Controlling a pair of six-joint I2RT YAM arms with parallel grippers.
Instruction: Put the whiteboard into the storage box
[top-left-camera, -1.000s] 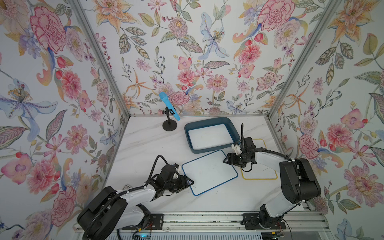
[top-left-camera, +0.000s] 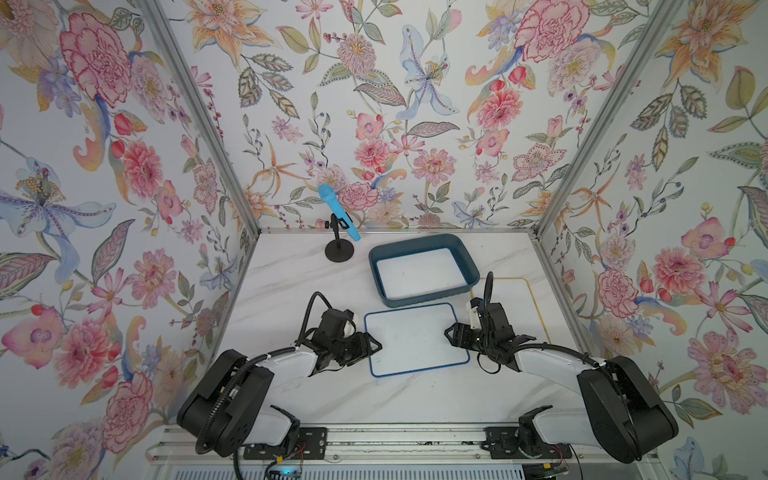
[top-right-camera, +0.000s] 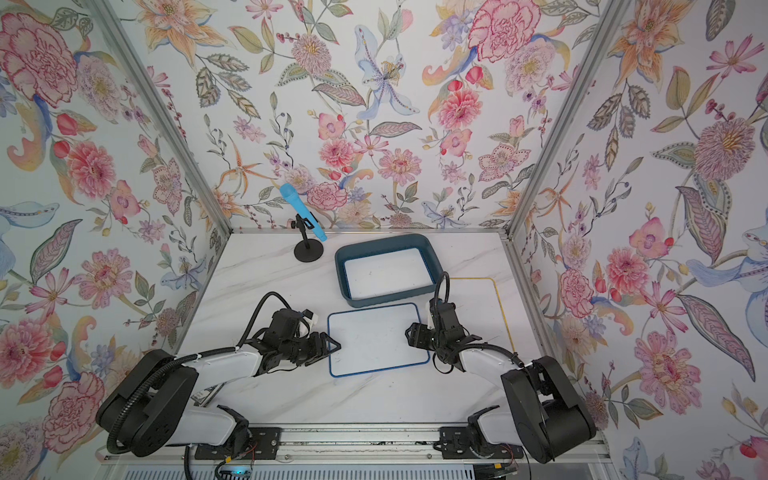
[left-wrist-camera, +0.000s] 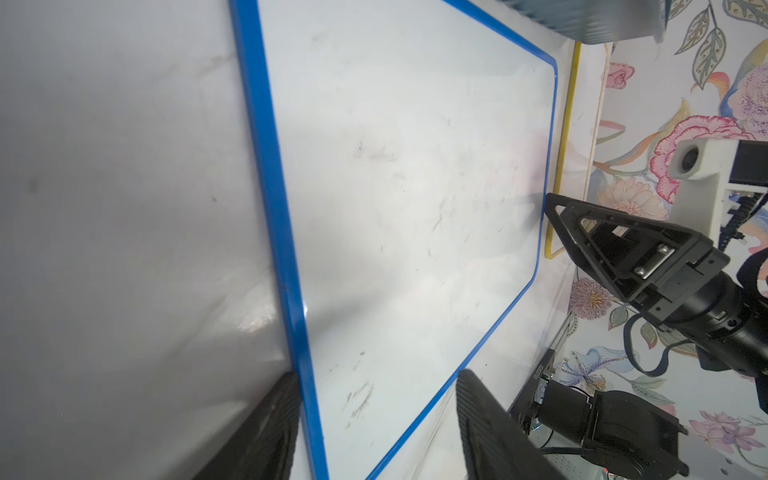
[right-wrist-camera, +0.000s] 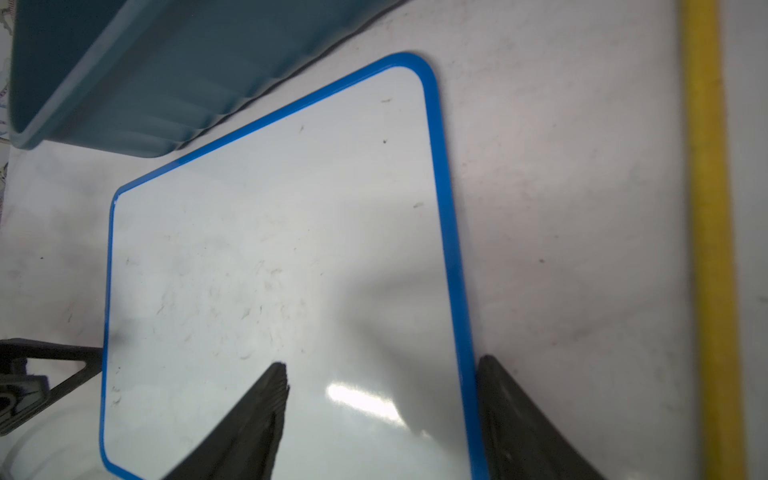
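Observation:
The blue-rimmed whiteboard (top-left-camera: 416, 340) lies flat on the table just in front of the dark teal storage box (top-left-camera: 379, 276), which has a white panel with blue edging inside. My left gripper (top-left-camera: 367, 344) is open at the board's left edge; in the left wrist view its fingertips straddle the blue rim low down. My right gripper (top-left-camera: 456, 335) is open at the board's right edge, its right fingertip against the blue rim in the right wrist view.
A yellow-rimmed board (top-left-camera: 528, 288) lies at the right beside the box. A blue microphone (top-left-camera: 336, 204) on a black stand (top-left-camera: 339, 251) stands at the back left. The left side of the table is clear except for the microphone stand and a small object near the front.
The whiteboard has turned more square to the box and shifted slightly toward it. The right arm moved toward the front; the left arm moved slightly away from the front.

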